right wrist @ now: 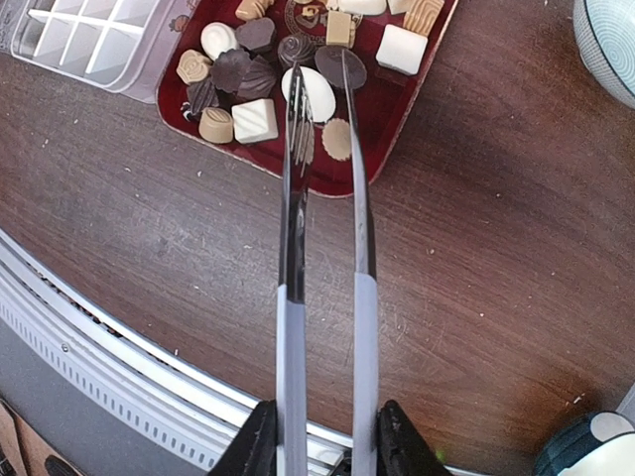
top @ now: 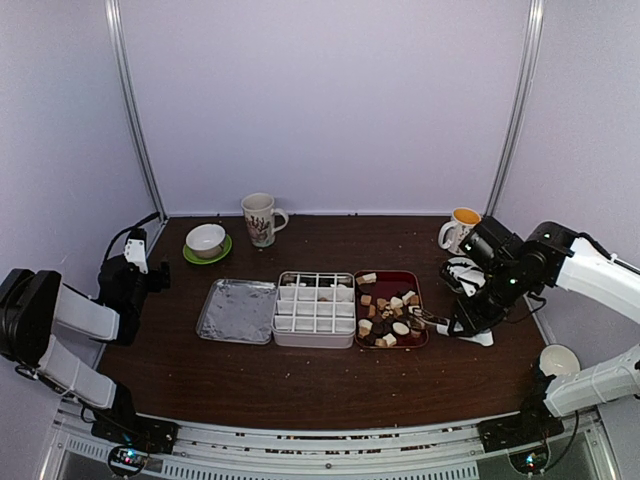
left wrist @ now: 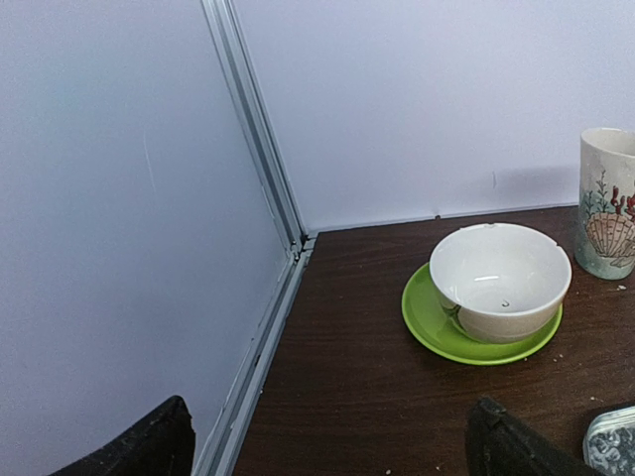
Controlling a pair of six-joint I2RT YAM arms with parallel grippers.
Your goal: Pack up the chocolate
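Assorted chocolates lie in a dark red tray [top: 415, 340], right of the white gridded box [top: 314, 337]. My right gripper holds metal tongs [right wrist: 363, 238], whose two tips reach over the tray at a white oval piece [right wrist: 323, 95] and a dark oval piece [right wrist: 358, 69]; whether the tips grip either cannot be told. The tongs' handles sit between the right gripper's black fingers. My left gripper stands open and empty at the left side. A silver lid [top: 236, 312] lies left of the box.
A white bowl [top: 206, 237] on a green plate and a tall mug [top: 258, 218] stand at the back left. An orange-lined mug [top: 459, 230] and a partly hidden bowl [right wrist: 606, 45] stand at the right. The front of the table is clear.
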